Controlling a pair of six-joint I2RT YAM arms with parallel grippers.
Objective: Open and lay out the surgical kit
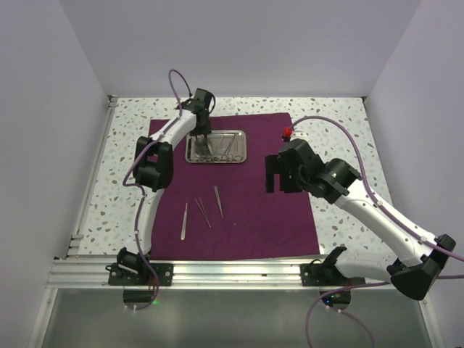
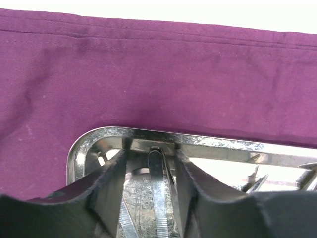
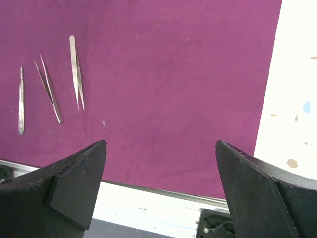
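Observation:
A steel tray (image 1: 239, 156) with scissors and other instruments lies at the back of the purple cloth (image 1: 254, 217). My left gripper is part open, low in the tray's left end, its fingers either side of a flat metal instrument (image 2: 159, 193); whether it touches is unclear. On the cloth in front lie a scalpel (image 1: 183, 225), thin tweezers (image 3: 53, 99) and broader tweezers (image 3: 74, 64). My right gripper (image 1: 280, 174) stands open above the cloth, right of the tray, with nothing between its fingers.
The right and front-right cloth is bare. A speckled table surface (image 1: 116, 203) borders the cloth, with a metal rail (image 1: 217, 268) along the front edge and grey walls around.

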